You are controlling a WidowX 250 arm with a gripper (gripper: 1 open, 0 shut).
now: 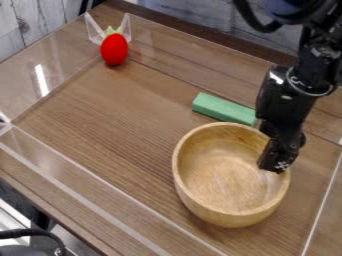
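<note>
A pale wooden bowl [221, 185] sits on the tabletop at the lower right. My black gripper [278, 150] is down at the bowl's upper right rim, its fingertips reaching just inside or onto that rim. Whether it is open or shut, and whether it grips the rim, I cannot tell. A green block [222, 108] lies behind the bowl, partly behind the arm at its right end.
A red egg-shaped object [114, 50] stands at the upper left, with a small pale crown-like piece behind it. The wooden table is clear on the left and centre. Black cables show at the lower left corner.
</note>
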